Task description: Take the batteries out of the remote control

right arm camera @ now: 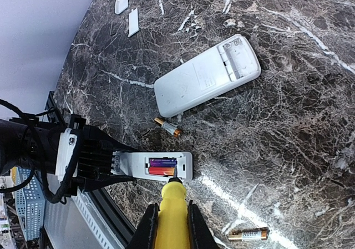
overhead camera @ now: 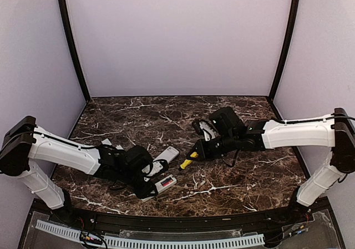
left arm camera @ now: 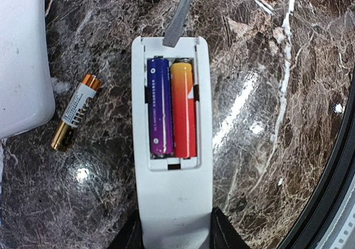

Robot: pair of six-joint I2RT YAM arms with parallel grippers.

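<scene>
My left gripper is shut on the near end of a white remote (left arm camera: 175, 196), its battery bay facing up and uncovered. Side by side in the bay lie a purple battery (left arm camera: 160, 107) and a red-orange battery (left arm camera: 183, 110). A yellow-handled tool (right arm camera: 172, 207) is held in my right gripper, which is shut on its handle. In the left wrist view, the tool's flat grey tip (left arm camera: 174, 34) overlaps the bay's far edge, beyond the battery ends. Whether it touches the remote I cannot tell.
Loose on the marble table are one battery (right arm camera: 167, 127) beside the held remote and another (right arm camera: 248, 234) to its right. A larger white remote (right arm camera: 205, 74), bay open, lies behind, with two white covers (right arm camera: 133, 23) (right arm camera: 121, 4) farther off. The table's right side is clear.
</scene>
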